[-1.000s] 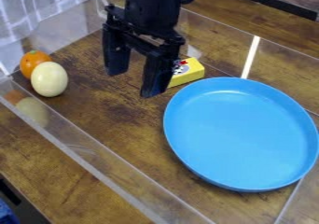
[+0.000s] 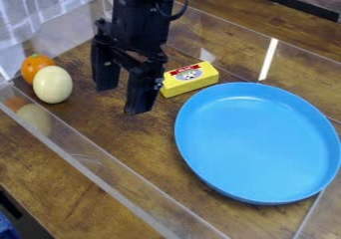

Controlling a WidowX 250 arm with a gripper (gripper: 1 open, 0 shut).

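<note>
My dark gripper [image 2: 123,84] hangs from the top centre of the camera view, open, with its two fingers spread over the wooden surface [image 2: 107,153]. A pale egg-shaped object [image 2: 54,85] and an orange round object [image 2: 38,66] lie to its left. A yellow box with a red and white label [image 2: 189,80] lies just to its right, behind the blue plate [image 2: 256,141].
The blue plate takes up much of the right side. A clear plastic wall runs along the left, in front of the egg-shaped object. Bare wood shows below the gripper and along the back right.
My gripper has shifted to the left, toward the egg-shaped object, and more of the yellow box shows. The objects on the surface have not visibly moved.
</note>
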